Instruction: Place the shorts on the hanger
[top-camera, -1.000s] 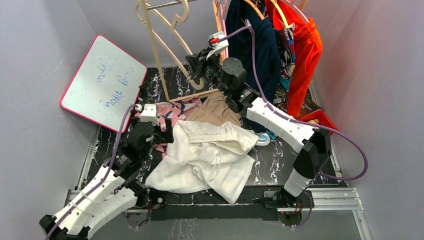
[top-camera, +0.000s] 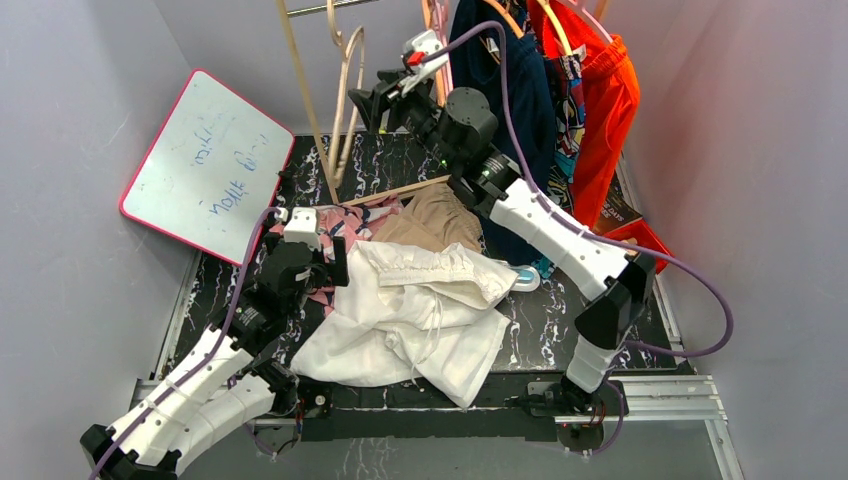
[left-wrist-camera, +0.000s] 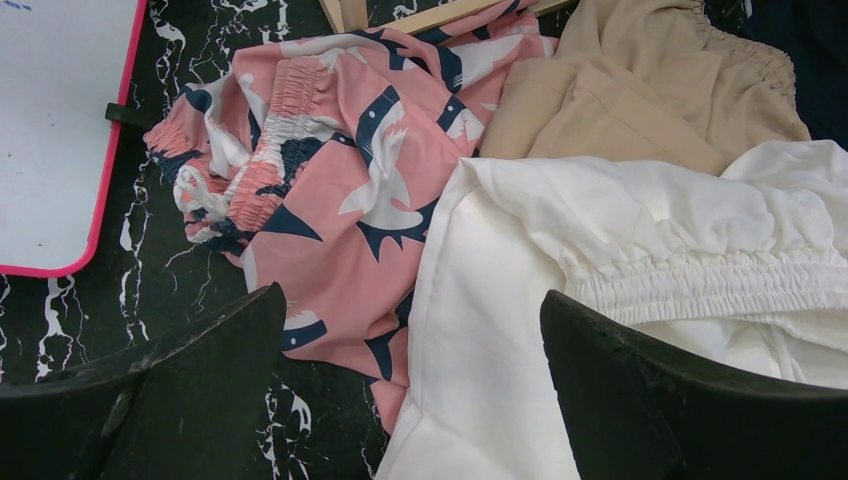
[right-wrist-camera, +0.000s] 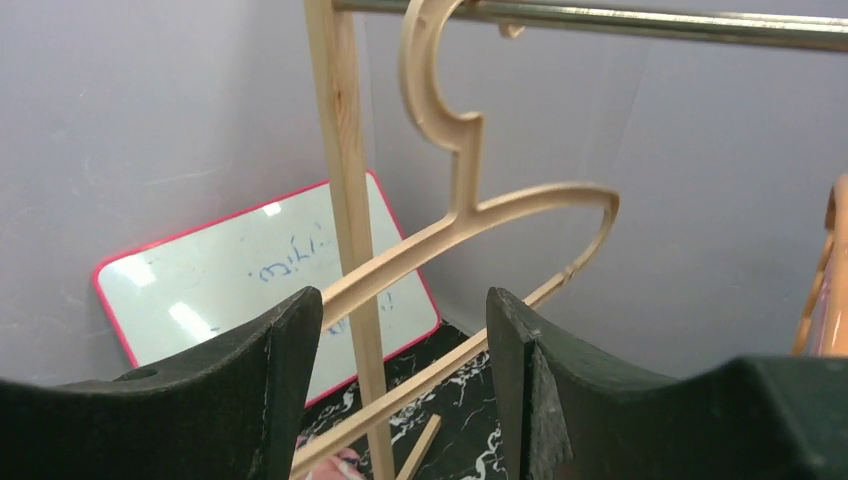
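White shorts (top-camera: 405, 325) with a gathered waistband lie spread on the dark marbled table. Their upper left edge overlaps pink patterned shorts (left-wrist-camera: 330, 235), and tan shorts (left-wrist-camera: 640, 100) lie behind. Above the left side of the white shorts, my left gripper is open, with nothing gripped. A bare wooden hanger (right-wrist-camera: 465, 222) hangs from the metal rod at the rack's left end. My right gripper stands beside it with its fingers apart. In the right wrist view the hanger's lower bar crosses the gap between them, neither finger closed on it.
A whiteboard (top-camera: 205, 155) leans at the left. Navy shorts (top-camera: 510, 120) and red shorts (top-camera: 605, 125) hang on the rack's right side, close to my right arm. A red tray (top-camera: 645, 238) sits at the right.
The hanger has turned on the rod and now appears narrower from above. My right gripper has shifted slightly left toward it. The left arm and the clothes on the table look still.
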